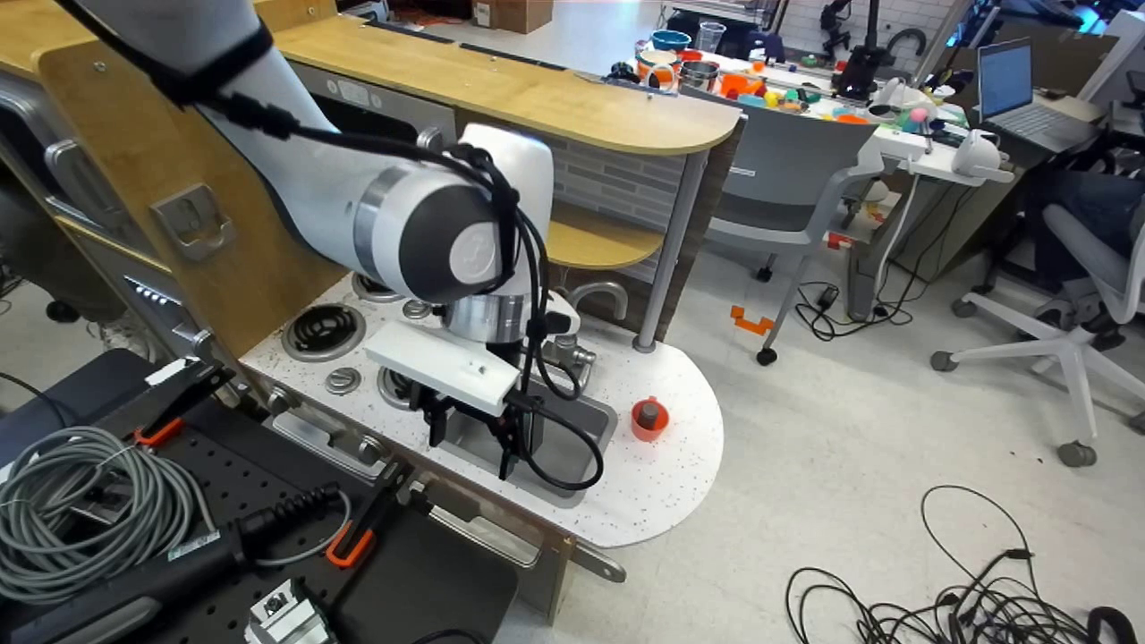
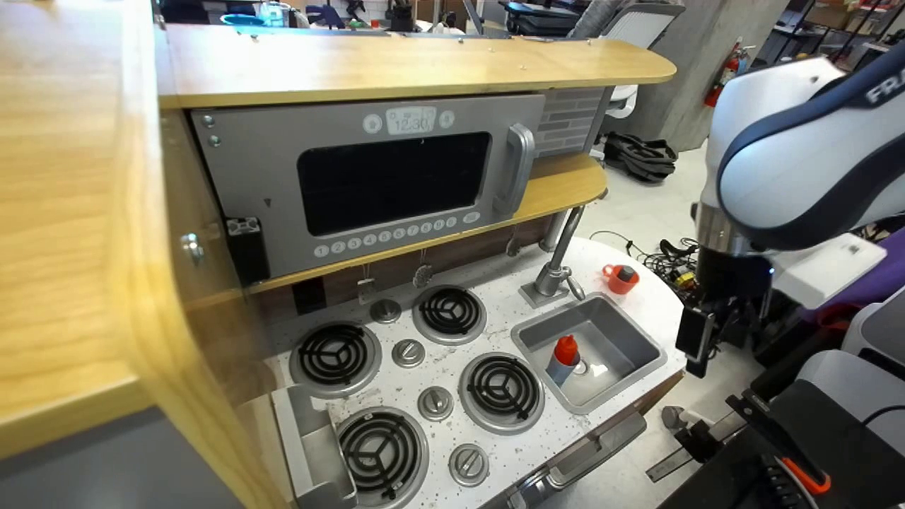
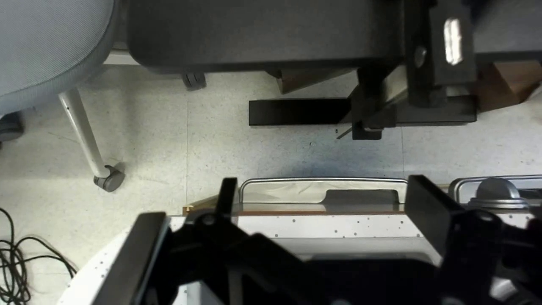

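My gripper (image 1: 472, 442) hangs over the front part of the sink in exterior view 1, fingers pointing down. Its fingers stand wide apart in the wrist view, where the gripper has nothing between its fingers. In exterior view 2 a red-topped item with a grey-blue lower part (image 2: 563, 360) leans in the left of the grey sink (image 2: 623, 335); the arm hides it in exterior view 1. A red cup (image 1: 649, 419) with a dark item inside stands on the white counter, right of the sink and apart from the gripper.
A faucet (image 2: 553, 276) rises behind the sink. Stove burners (image 2: 502, 386) and knobs lie to its left. A wooden shelf (image 1: 601, 241) stands above the counter's back. The rounded right end of the counter is clear around the cup.
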